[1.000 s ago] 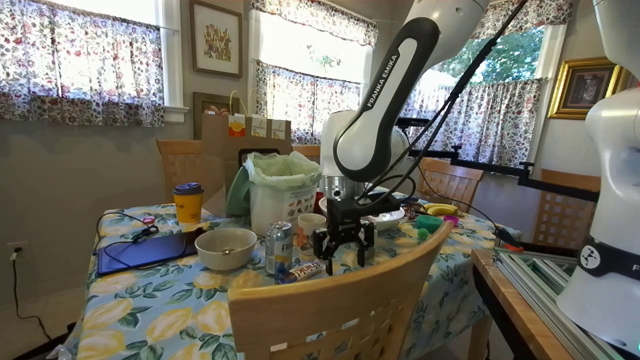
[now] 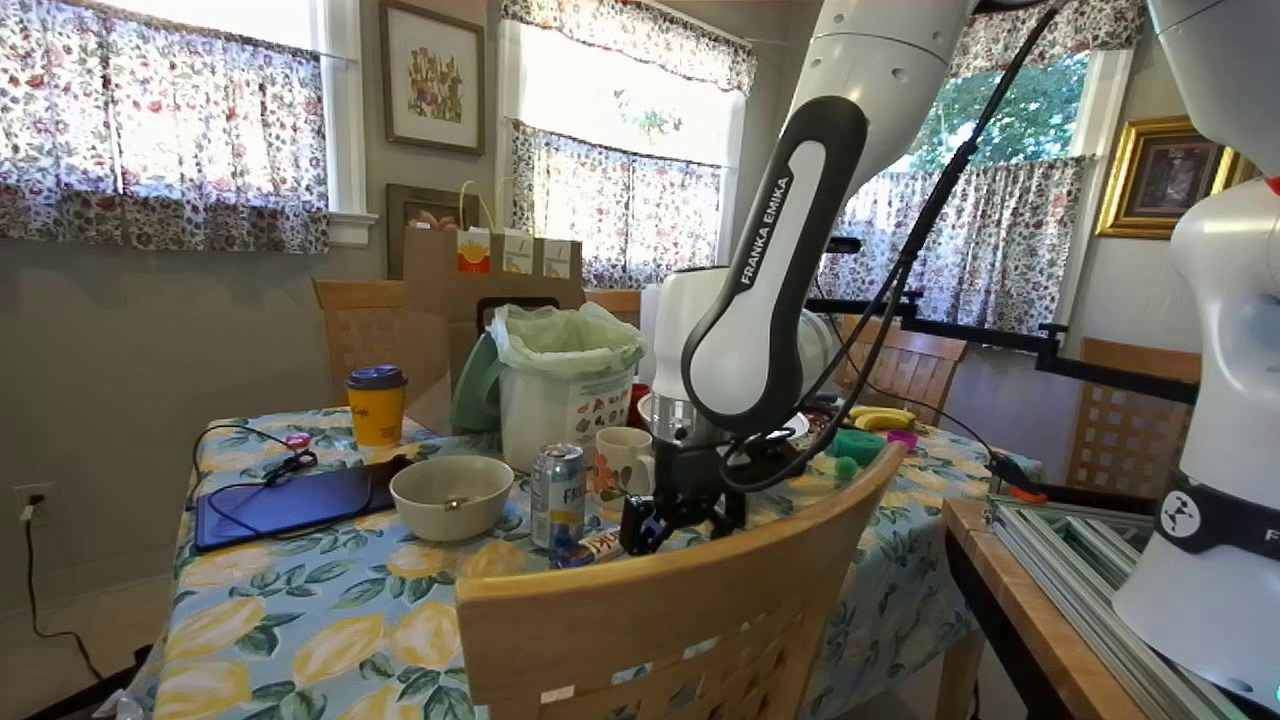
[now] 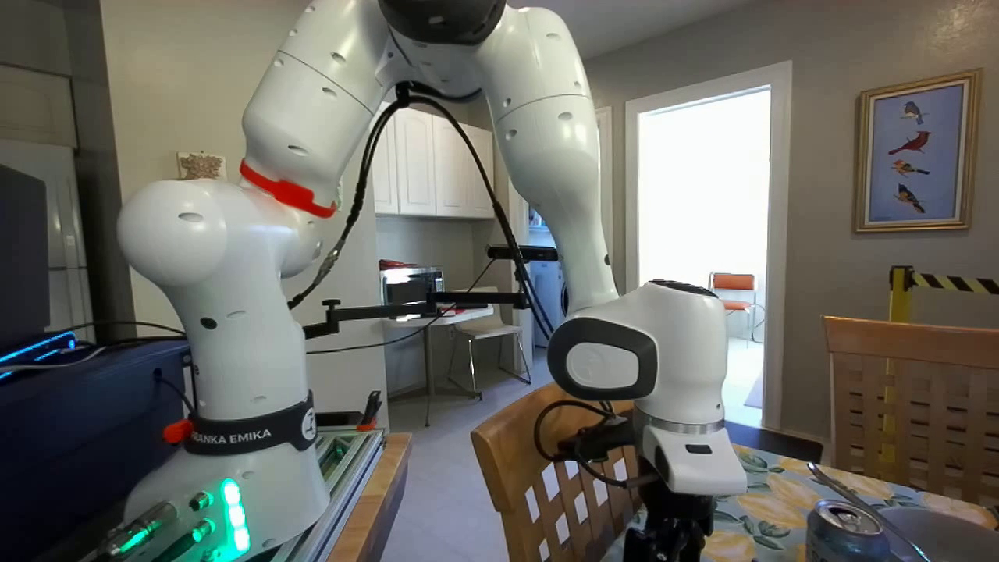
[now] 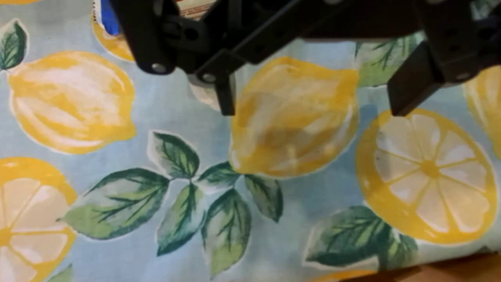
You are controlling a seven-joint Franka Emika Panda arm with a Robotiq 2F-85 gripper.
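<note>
My gripper [image 2: 684,535] is low over the lemon-print tablecloth [image 4: 197,122], behind the near chair's backrest. In the wrist view its two dark fingers stand wide apart, with only cloth visible between them, so the gripper is open. A blue and white wrapped bar [image 2: 590,548] lies beside it, at the foot of a silver-blue can [image 2: 558,494]. Parts of a wrapper [image 4: 109,18] show at the top of the wrist view, largely hidden behind the gripper's left side.
Left of the can is a pale bowl [image 2: 451,499]; a mug [image 2: 614,458] and a lined white bin [image 2: 542,414] are behind it. The wooden chair back [image 2: 672,612] rises at the table's near edge. Farther off lie bananas [image 2: 882,419] and a green cup [image 2: 857,448].
The arm has come down and the gripper now sits lower, nearer the wrapped bar in the first exterior view. The objects on the table appear unmoved.
</note>
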